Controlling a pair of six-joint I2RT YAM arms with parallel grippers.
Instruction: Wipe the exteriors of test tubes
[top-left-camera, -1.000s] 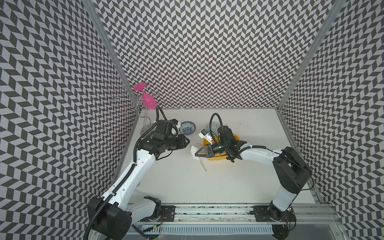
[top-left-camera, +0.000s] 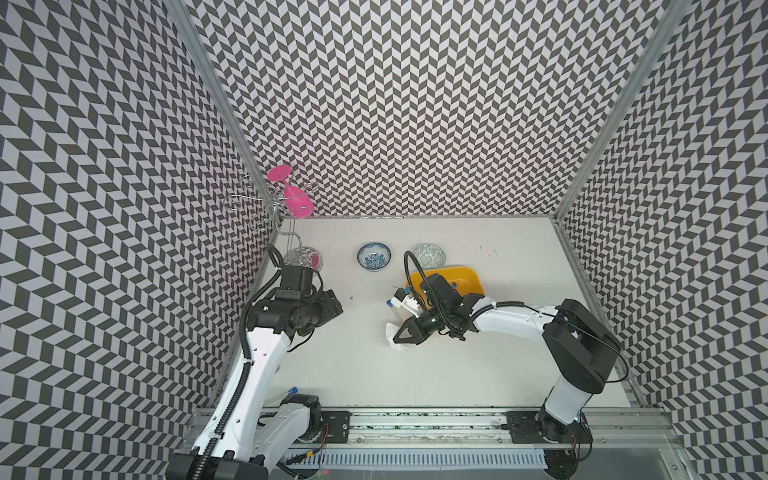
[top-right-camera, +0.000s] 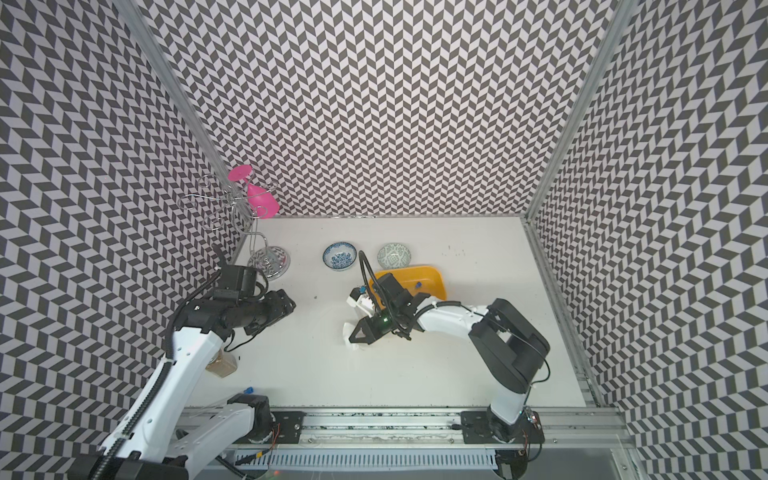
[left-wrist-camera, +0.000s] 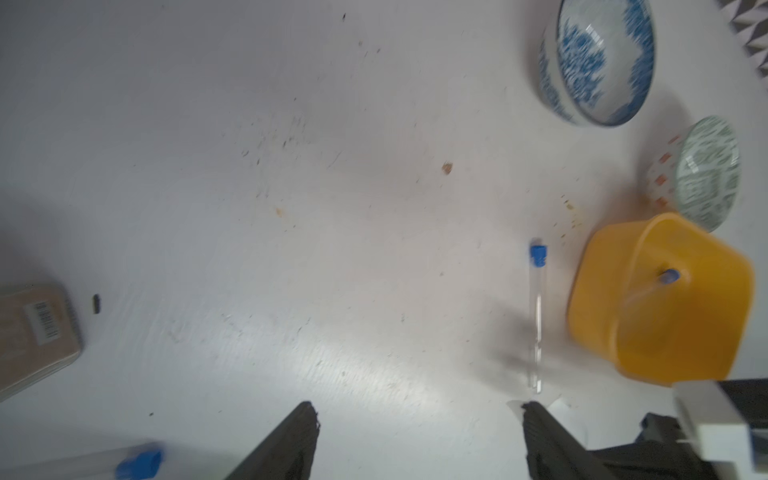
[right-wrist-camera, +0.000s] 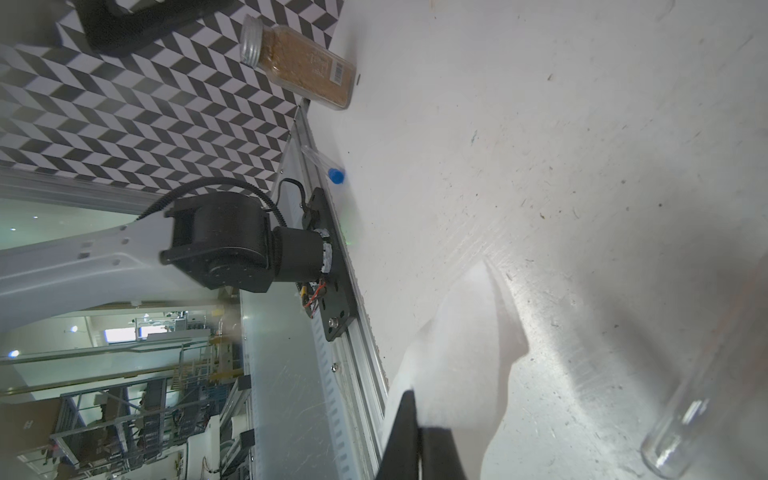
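A test tube (left-wrist-camera: 537, 312) with a blue cap lies on the table left of the yellow tub (left-wrist-camera: 600, 288); another tube (left-wrist-camera: 668, 277) is inside the tub. My left gripper is raised over the left side, fingers apart, nothing between them. My right gripper is low near the tub, shut on a white tissue (right-wrist-camera: 464, 344), with a clear tube (right-wrist-camera: 696, 384) beside it. Another blue-capped tube (left-wrist-camera: 136, 464) lies near the front left edge.
Blue-patterned bowl (top-left-camera: 373, 256) and green bowl (top-left-camera: 429, 254) stand behind the tub. A jar (right-wrist-camera: 304, 68) is at the left; a rack with pink glass (top-left-camera: 296, 200) stands back left. The middle-left table is clear.
My left gripper has moved back toward the left and front, away from the middle. My right gripper has moved toward the front with the tissue.
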